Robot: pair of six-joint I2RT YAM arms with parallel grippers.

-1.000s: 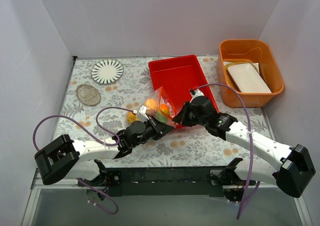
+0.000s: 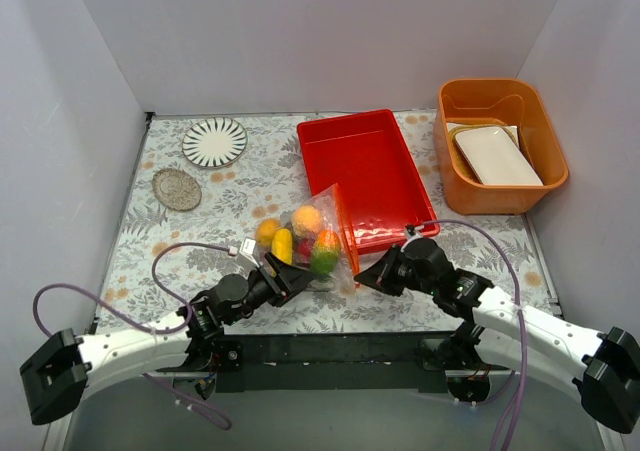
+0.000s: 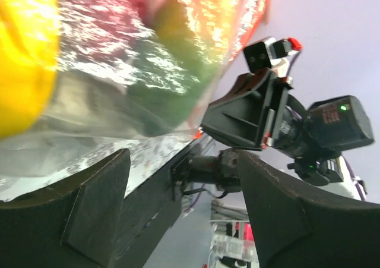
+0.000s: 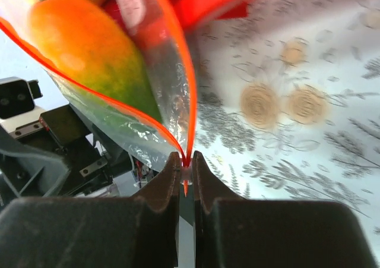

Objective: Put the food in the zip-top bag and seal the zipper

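The clear zip top bag (image 2: 325, 221) with orange zipper edges holds colourful food, including a green-and-orange mango (image 4: 95, 54) and a yellow piece (image 2: 282, 246). My left gripper (image 2: 287, 286) is open beside the bag's near side; in the left wrist view the bag's lower edge hangs beyond its fingers. My right gripper pinches the corner of the bag where the two zipper strips meet. An orange round fruit (image 2: 267, 229) is at the left; whether it is inside the bag is unclear.
A red tray (image 2: 355, 161) lies behind the bag. An orange bin (image 2: 540, 151) with white plates stands at back right. Two round plates (image 2: 214, 141) lie at back left, with open table around them.
Both grippers have moved toward the table's front edge and apart, the left one leftward. The bag has come down with the right gripper, showing more of its food.
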